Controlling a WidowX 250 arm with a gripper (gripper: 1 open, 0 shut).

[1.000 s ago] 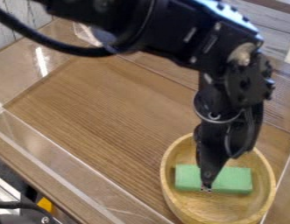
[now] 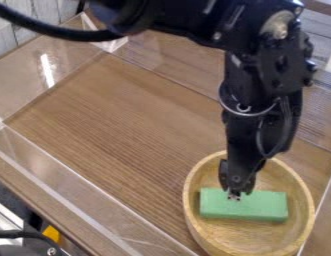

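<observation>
A green rectangular block [image 2: 261, 206] lies in a round wooden bowl [image 2: 297, 227] at the bottom right. My black gripper [image 2: 237, 188] hangs over the bowl, its tips just above the upper left part of the block. I see no block lifted between the fingers; the lower tips are dark and partly overlapping in this view.
The wooden tabletop [image 2: 108, 120] is clear to the left and behind the bowl. A low transparent wall runs along the near-left side, with dark and yellow items beyond it at the lower left corner.
My gripper has risen a little from the block, its tips now slightly higher in view. The block and bowl look unmoved.
</observation>
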